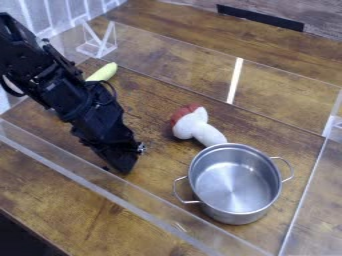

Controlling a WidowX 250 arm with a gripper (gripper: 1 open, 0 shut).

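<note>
My black gripper point(123, 156) is low over the wooden table at the left, shut, with nothing visible between its fingers, though the tips are dark and small. A steel pot point(234, 184) with two handles sits at the lower right. A red-and-white mushroom toy point(195, 126) lies behind the pot, to the right of my gripper. A pale yellow-green object point(102, 73) lies at the upper left, behind my arm.
Clear plastic walls border the work area, with one running along the front below my gripper. Bare wood point(167, 85) spreads behind the mushroom. A white wire-like piece point(98, 40) stands at the back left.
</note>
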